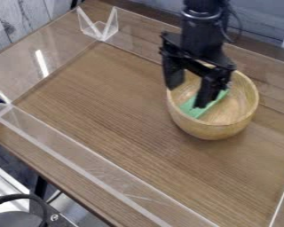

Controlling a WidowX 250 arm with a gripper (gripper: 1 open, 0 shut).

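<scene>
A round tan bowl (pixel 227 120) sits at the right of the wooden table, holding a green object (pixel 208 103). My dark gripper (pixel 194 75) hangs over the bowl's left and back part, blurred, partly hiding it and the green object. Whether its fingers are open or shut is unclear.
A clear plastic item (pixel 98 25) stands at the back left. The table (pixel 91 111) is bare across the left and front. A black cable (pixel 26 199) lies at the lower left corner, beyond the table's edge.
</scene>
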